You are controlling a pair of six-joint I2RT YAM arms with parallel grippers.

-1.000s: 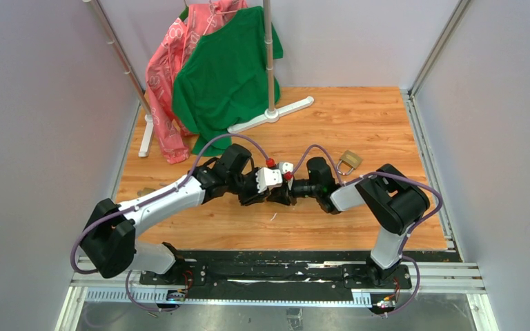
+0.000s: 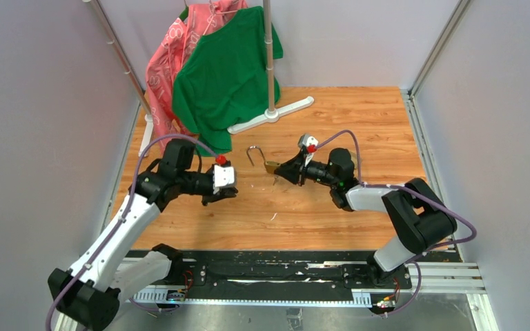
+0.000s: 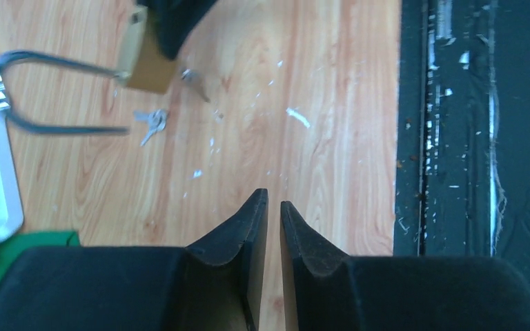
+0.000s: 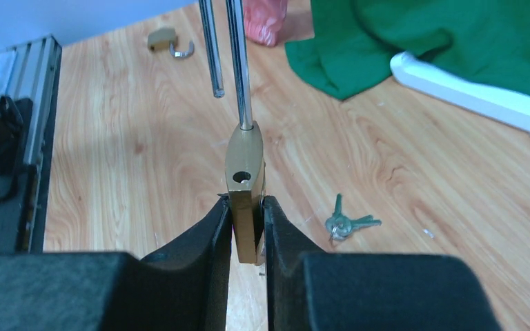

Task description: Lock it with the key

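Observation:
My right gripper is shut on the body of a brass padlock (image 4: pixel 246 155). Its steel shackle stands open, one leg in the body and the other free beside it; an empty hole shows in the body. In the top view the padlock (image 2: pixel 271 167) points left from the right gripper. My left gripper is apart from it, its fingers nearly together, with only a narrow gap and nothing visible between them. Small keys (image 4: pixel 341 224) lie on the table below the padlock. A small metal piece (image 3: pixel 193 81) beside the padlock is too blurred to identify.
Another padlock (image 4: pixel 161 39) lies on the table, hidden in the top view by the left arm. Behind stands a rack foot (image 2: pixel 293 107) with a green shirt (image 2: pixel 224 76) and red cloth (image 2: pixel 162 69). The front middle of the table is bare.
My left gripper has pulled away leftward from the right one. The right gripper has shifted up and right with the padlock, now partly covering a padlock lying behind it.

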